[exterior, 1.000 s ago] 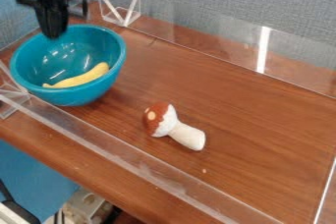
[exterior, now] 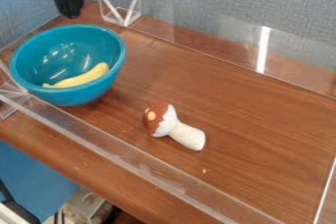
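Note:
A teal bowl (exterior: pixel 69 46) stands on the left of the wooden table, with a yellow banana (exterior: pixel 79 80) lying inside it. A toy mushroom (exterior: pixel 176 128) with a brown spotted cap and white stem lies on its side right of the bowl, nearer the front. My dark gripper (exterior: pixel 69 8) is at the top left edge, raised above and behind the bowl, partly out of frame. It looks shut, with nothing visible between its fingers.
Clear plastic walls (exterior: pixel 262 51) edge the table at back, front and right, with clear brackets (exterior: pixel 118 12) at the corners. The right of the wooden surface (exterior: pixel 256 120) is free.
Over the last second my gripper has risen and moved away from above the bowl. Since about a second ago it has shifted slightly right. Bowl, banana and mushroom are unchanged.

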